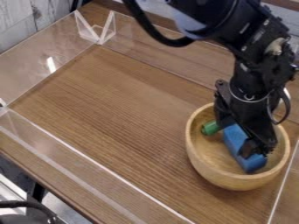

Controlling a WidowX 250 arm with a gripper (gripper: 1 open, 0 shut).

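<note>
A tan bowl [205,166] sits at the right of the wooden surface. My black gripper [243,131] reaches down into it from above, open, its fingers around or just over a blue block [246,160] inside. A small green object [211,126] lies at the bowl's back left, partly hidden by the gripper. Whether the fingers touch the blue block I cannot tell.
The wooden table [105,114] is clear on the left and middle, bordered by clear plastic walls. A black cable runs at the lower left, outside the walls.
</note>
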